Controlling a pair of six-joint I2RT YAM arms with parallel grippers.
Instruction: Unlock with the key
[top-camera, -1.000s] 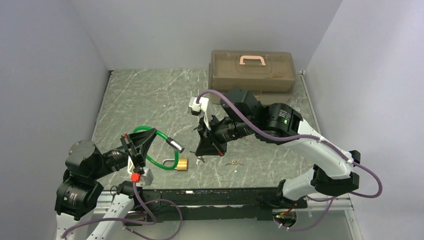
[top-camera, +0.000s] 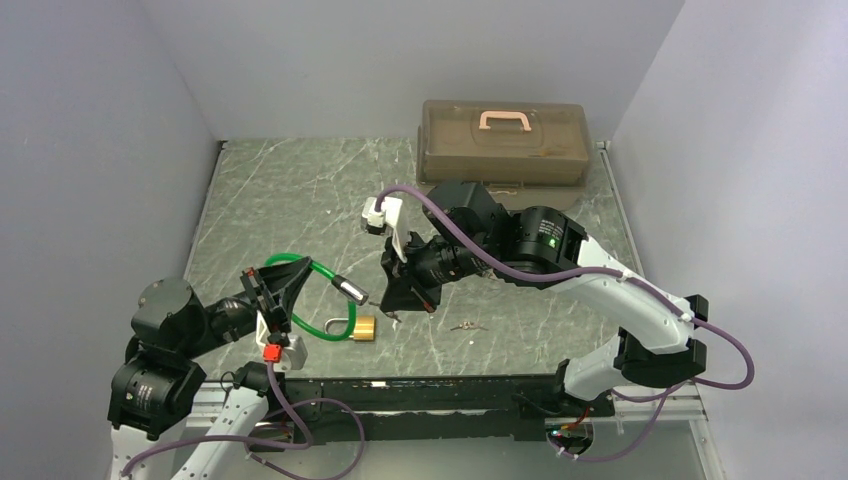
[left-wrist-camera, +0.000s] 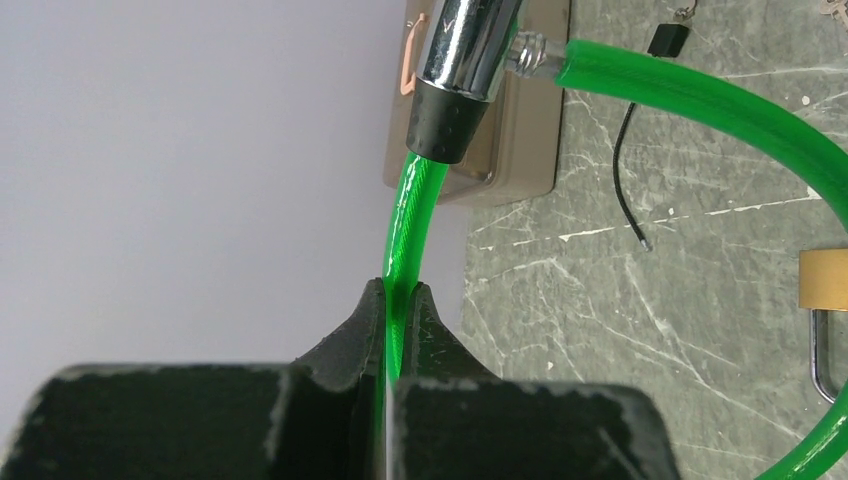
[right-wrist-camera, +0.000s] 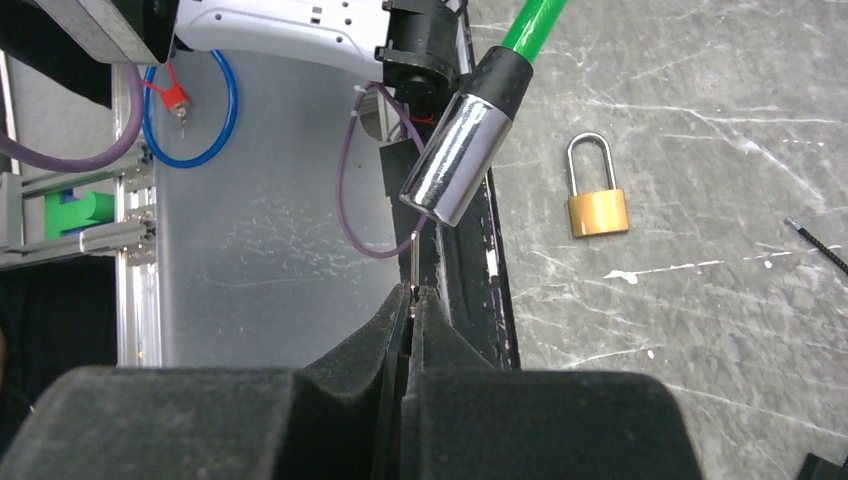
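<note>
My left gripper is shut on the green cable (left-wrist-camera: 421, 195) of a cable lock, below its black collar. The lock's chrome cylinder (right-wrist-camera: 455, 160) points its free end toward my right gripper. A thin key (right-wrist-camera: 415, 262) stands out from between the right gripper's fingers, which are shut on it. In the right wrist view the key's tip lies just short of the cylinder's end face, slightly left of its middle. From above, the key (top-camera: 374, 303) appears close to the cylinder (top-camera: 350, 290). The keyhole itself is not visible.
A brass padlock (top-camera: 363, 328) lies on the marble-patterned table under the cable loop. Other keys (top-camera: 467, 326) rest to its right. At the back stands a brown toolbox (top-camera: 505, 145). A black cord (left-wrist-camera: 625, 170) lies on the tabletop.
My right gripper has moved left, bringing the key closer to the lock cylinder. The left arm and the cable have stayed in place.
</note>
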